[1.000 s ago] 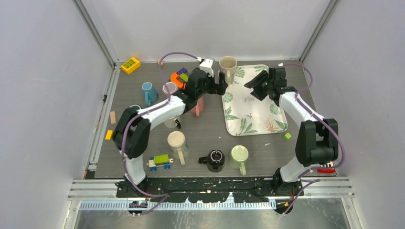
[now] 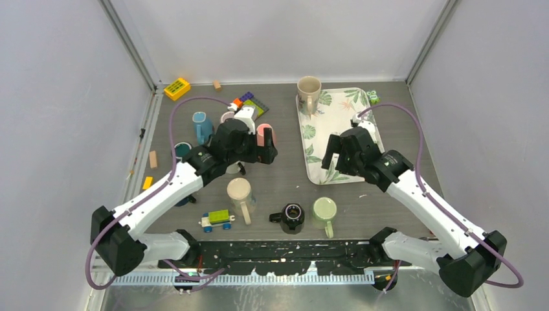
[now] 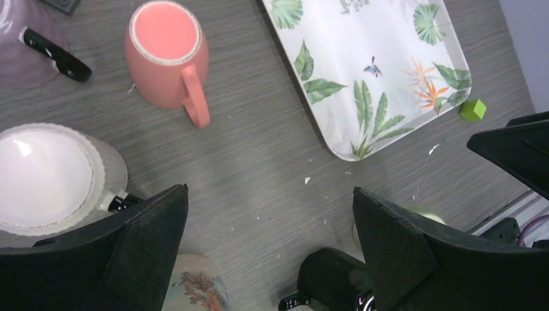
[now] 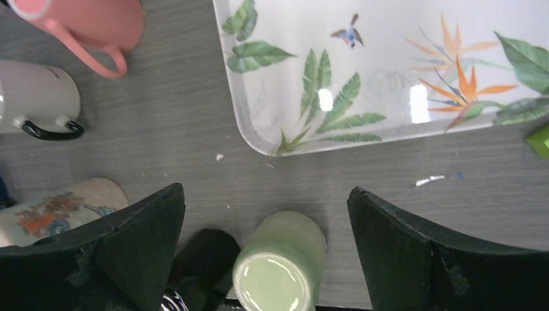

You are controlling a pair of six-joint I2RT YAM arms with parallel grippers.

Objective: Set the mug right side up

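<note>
A large beige mug [image 2: 309, 89] stands on the back left of the white tray [image 2: 314, 170]. Other mugs are on the table: pink [image 3: 162, 84], white [image 3: 39, 181], beige printed [image 2: 239, 194], black [image 2: 292, 223] and green [image 4: 278, 259]. The green, black and printed ones show their bottoms upward or cannot be told clearly. My left gripper [image 2: 265, 146] is open above the table, left of the tray, over the pink and white mugs. My right gripper [image 2: 330, 152] is open over the tray's front left. Nothing shows between either gripper's fingers.
A blue mug [image 2: 202, 123], a toy car [image 2: 217, 221], a yellow brick basket [image 2: 177, 89] and several blocks lie around. A green cube [image 3: 472, 110] sits beside the tray's front right. Bare table lies between the mugs and tray.
Both arms have drawn back toward the front of the table from over the tray and the back mugs, the left also moving leftward. The mugs appear unmoved.
</note>
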